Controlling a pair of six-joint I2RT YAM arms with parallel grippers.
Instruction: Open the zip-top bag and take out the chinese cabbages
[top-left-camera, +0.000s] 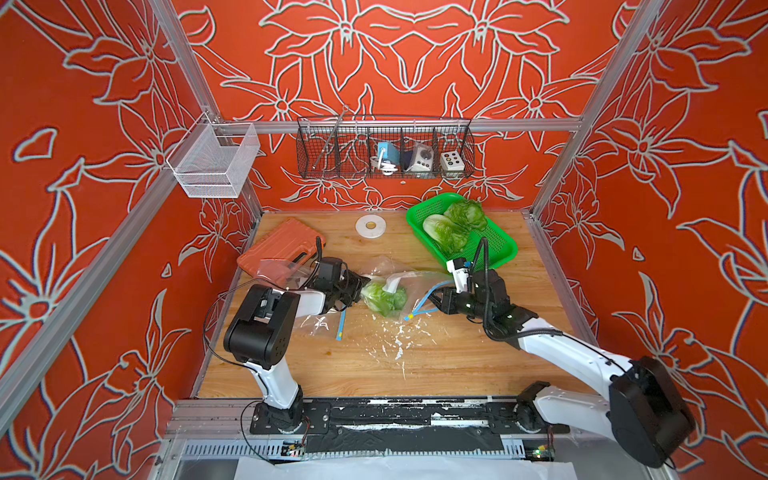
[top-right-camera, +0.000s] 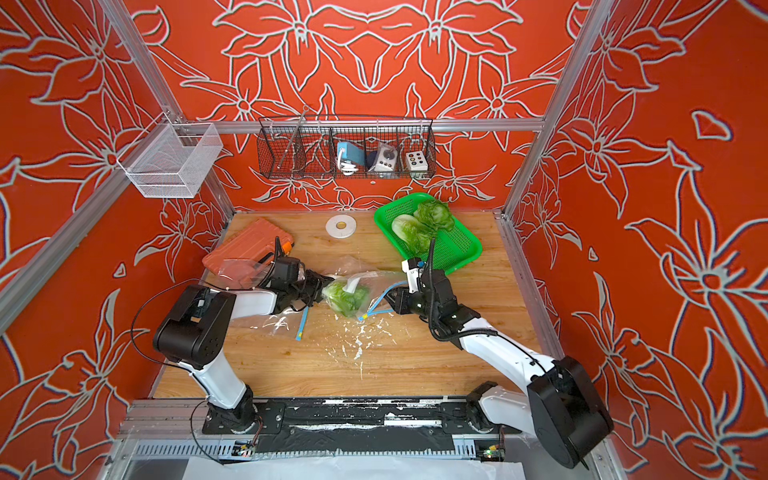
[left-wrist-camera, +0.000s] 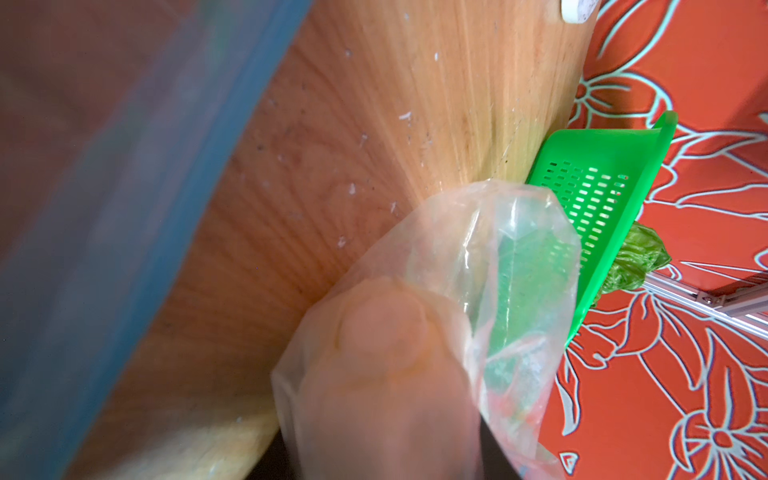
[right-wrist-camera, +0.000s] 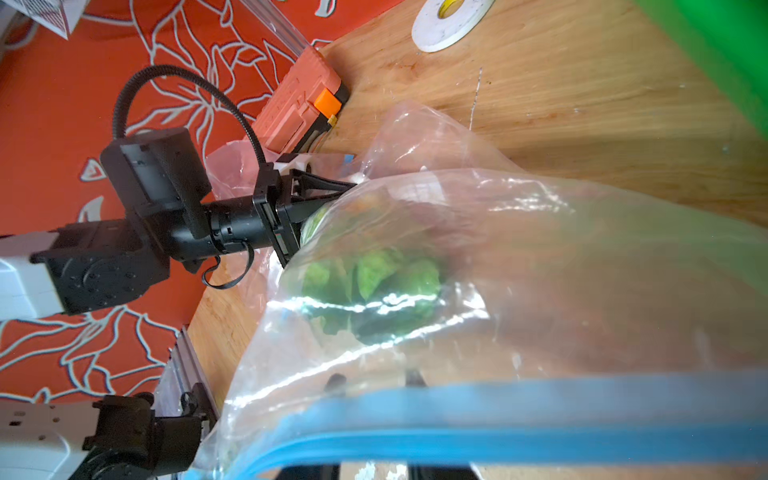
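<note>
A clear zip bag (top-left-camera: 416, 292) with a blue zip lies mid-table, a cabbage (top-left-camera: 382, 300) inside it. My left gripper (top-left-camera: 360, 284) is shut on the bag at its left end, by the cabbage. My right gripper (top-left-camera: 440, 297) is at the blue zipped mouth; in the right wrist view its fingers show under the film, apart. Whether film lies between them is unclear. Two more cabbages (top-left-camera: 448, 232) lie in the green basket (top-left-camera: 500, 252) at the back right.
An orange case (top-left-camera: 272, 240) is at the back left, a tape roll (top-left-camera: 370, 226) at the back. Another bag with a blue zip (top-left-camera: 340, 324) lies under the left arm. The front middle holds only white flecks.
</note>
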